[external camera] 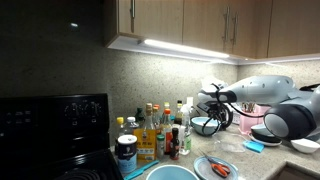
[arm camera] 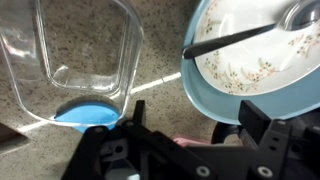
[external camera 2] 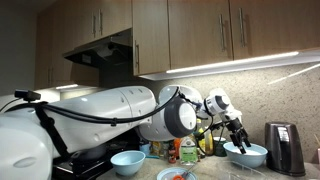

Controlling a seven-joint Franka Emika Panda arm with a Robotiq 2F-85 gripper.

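Note:
My gripper is open, its fingers spread wide with nothing between them. In the wrist view, a light blue bowl (arm camera: pixel 207 96) lies ahead to the right, with a white flower-patterned dish (arm camera: pixel 240 82) inside it. A spoon with a black handle (arm camera: pixel 225 42) rests across the dish, its metal head (arm camera: pixel 299 15) near the right edge. Exterior view 2 has the gripper (external camera 2: pixel 238 138) above the blue bowl (external camera 2: pixel 246 158), close to its rim. Contact with the bowl cannot be made out.
A clear container (arm camera: pixel 125 70) and a blue object (arm camera: pixel 90 115) lie left of the bowl. Several bottles (external camera: pixel 155 130) line the wall; a dark kettle (external camera 2: pixel 284 148) stands beside the bowl. Another blue bowl (external camera 2: pixel 127 162) and a plate with red items (external camera: pixel 218 168) are nearer the stove.

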